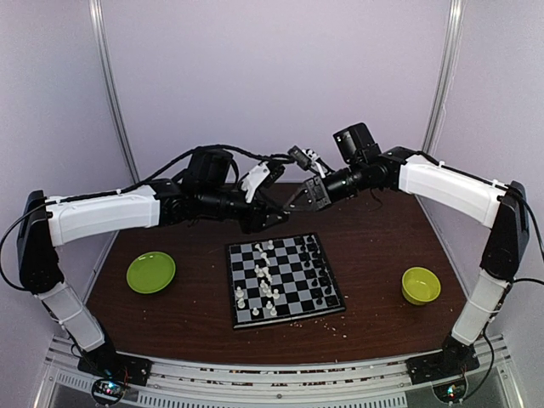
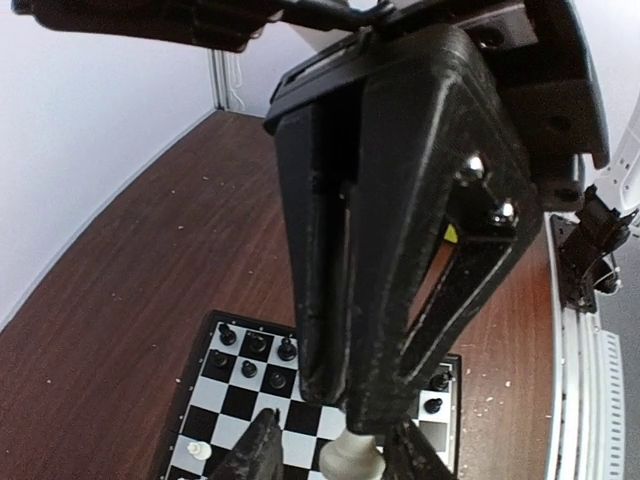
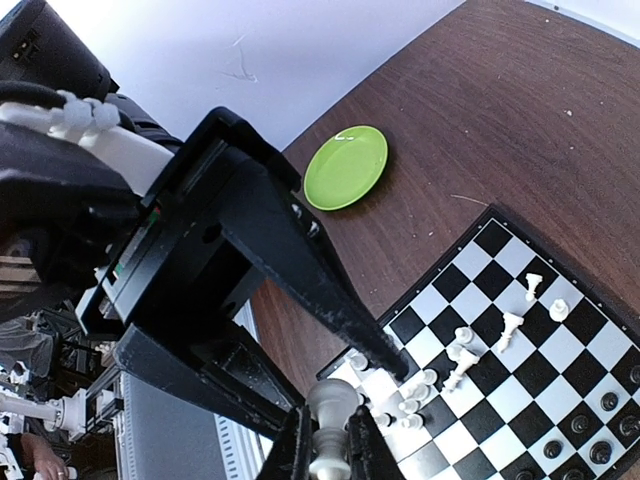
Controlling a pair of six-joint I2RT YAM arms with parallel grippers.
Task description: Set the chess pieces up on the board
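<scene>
A white chess piece (image 3: 332,402) is held in the air above the board, between the two grippers. My right gripper is shut on it, its fingertips pressed to both sides. My left gripper is open, its fingers spread apart around the piece's wide end (image 2: 352,462) with gaps showing. The chessboard (image 1: 289,313) lies on the table below. White pieces (image 1: 266,287) are scattered over its left half, some toppled. Black pieces (image 1: 321,280) stand along its right side.
A green plate (image 1: 150,272) lies left of the board, and a yellow-green bowl (image 1: 421,286) is at the right. Both arms meet closely over the far edge of the board. Bare table (image 1: 374,272) shows between board and bowl.
</scene>
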